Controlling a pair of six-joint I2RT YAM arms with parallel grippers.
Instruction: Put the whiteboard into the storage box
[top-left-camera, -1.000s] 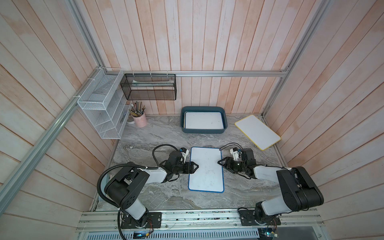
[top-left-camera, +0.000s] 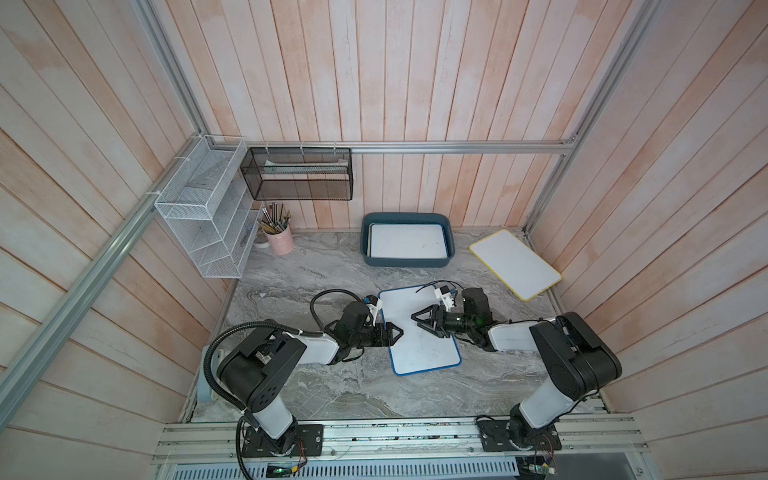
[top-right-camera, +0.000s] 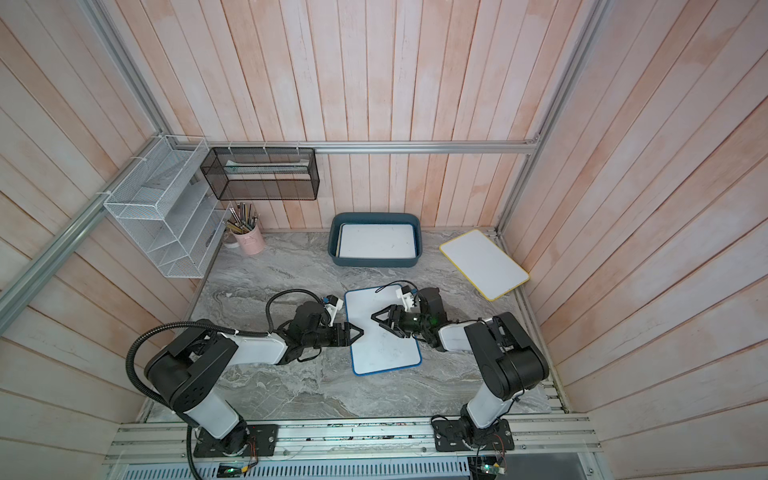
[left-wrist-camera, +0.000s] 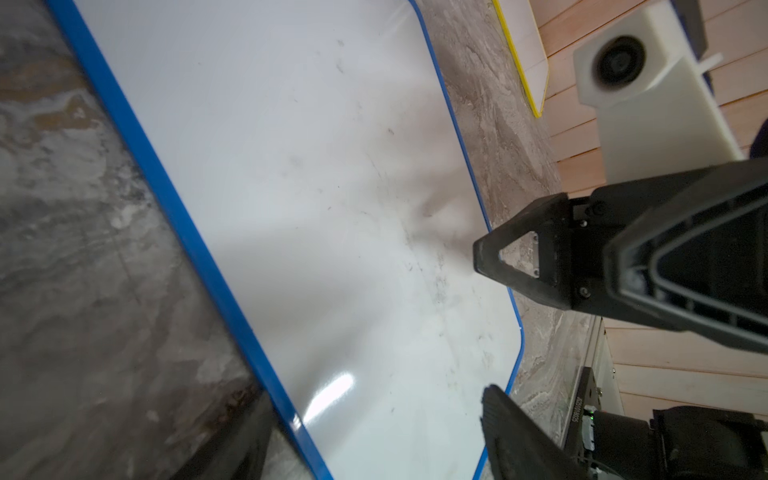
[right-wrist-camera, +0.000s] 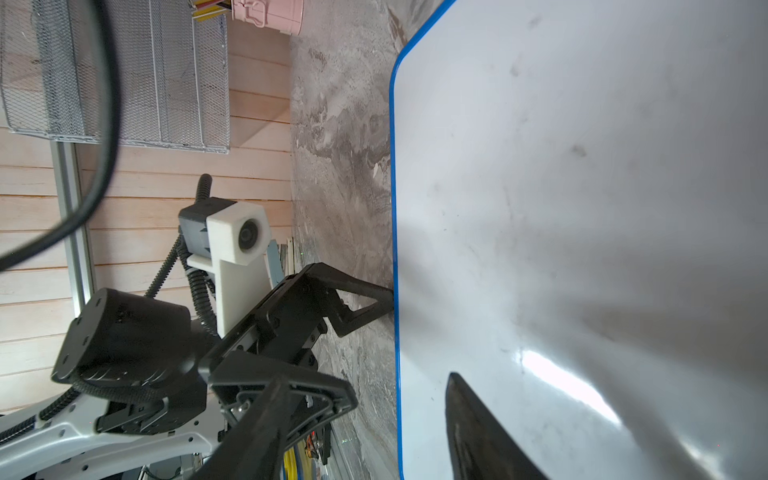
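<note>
The blue-edged whiteboard (top-left-camera: 416, 352) lies flat on the grey table, turned a little. My left gripper (top-left-camera: 392, 336) is at its left edge, low over it, fingers apart with nothing visibly held. My right gripper (top-left-camera: 428, 318) hangs over the board's upper right part, fingers spread and empty. The storage box (top-left-camera: 407, 262), dark teal, stands at the back middle with a white board (top-left-camera: 407, 238) lying inside.
A yellow-edged board (top-right-camera: 484, 260) lies at the back right. A pink pen cup (top-right-camera: 249, 240) and white wire shelves (top-right-camera: 164, 216) stand at the left; a black mesh basket (top-right-camera: 260, 188) hangs on the back rail.
My right gripper has moved leftward over the board and up in the view. The whiteboard has shifted and turned slightly; my left gripper has moved a little right.
</note>
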